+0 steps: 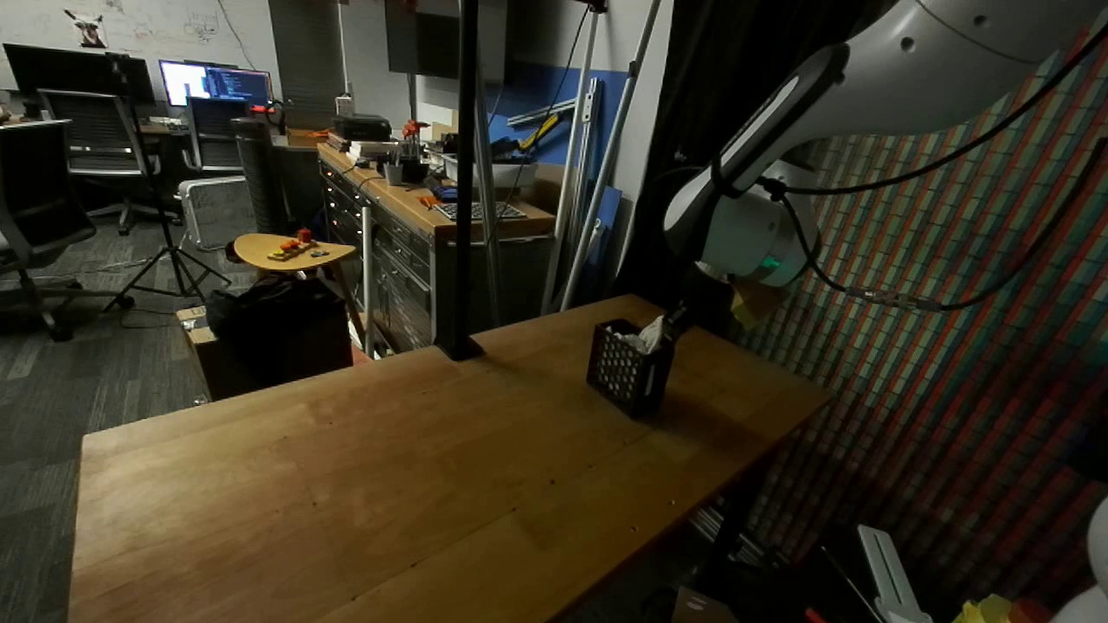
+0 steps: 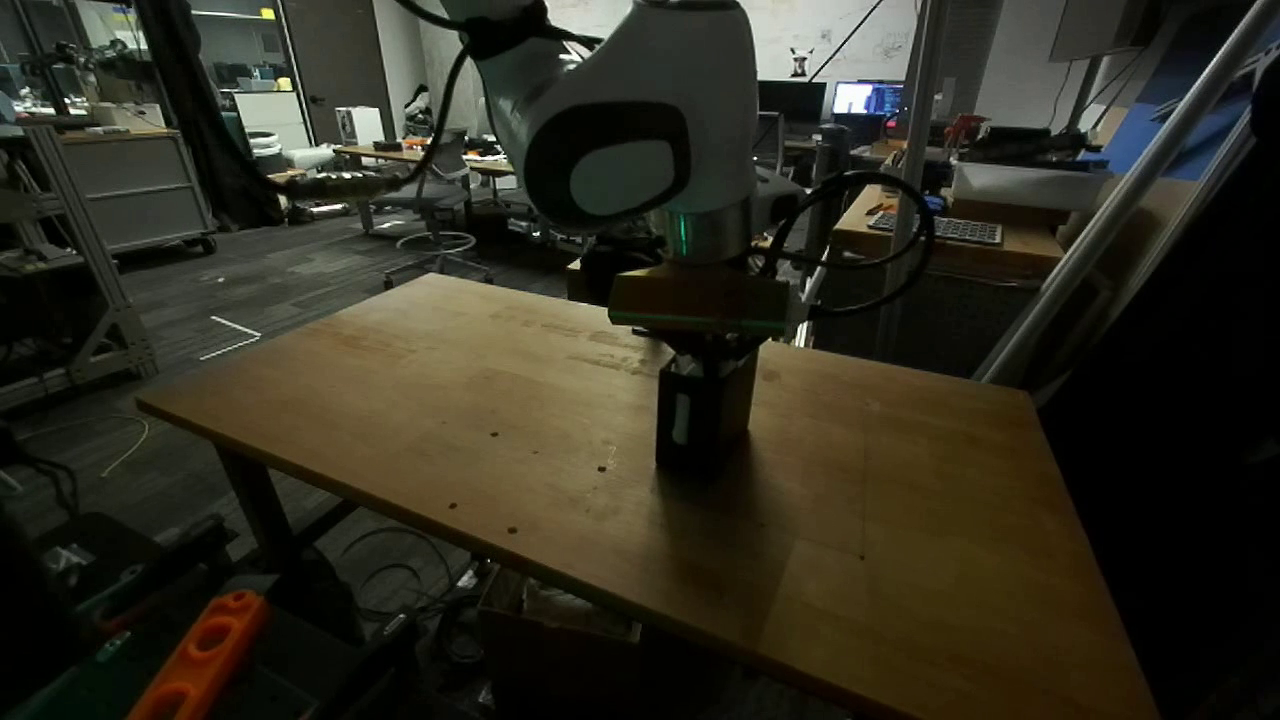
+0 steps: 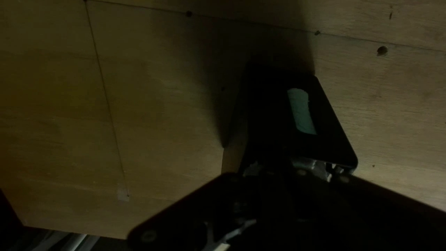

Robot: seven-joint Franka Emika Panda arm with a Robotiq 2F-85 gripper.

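Observation:
A black holder (image 1: 628,372) with perforated sides stands upright on the wooden table (image 1: 395,467), with crumpled white material (image 1: 652,333) sticking out of its top. My gripper (image 1: 673,315) is down at the holder's top, close against that white material. In exterior view 2 the gripper (image 2: 710,350) lies over the holder's opening (image 2: 705,414). From the wrist, the holder (image 3: 271,125) shows a pale slot (image 3: 301,111) in its side, and bits of white (image 3: 311,164) appear by its rim. Darkness hides the fingertips, so what lies between them cannot be made out.
The tabletop is otherwise clear, with wide free room on the side away from the arm. A black upright post (image 1: 465,208) stands at the table's back edge. Cables (image 2: 894,180) loop beside the wrist. The holder casts a shadow on the table.

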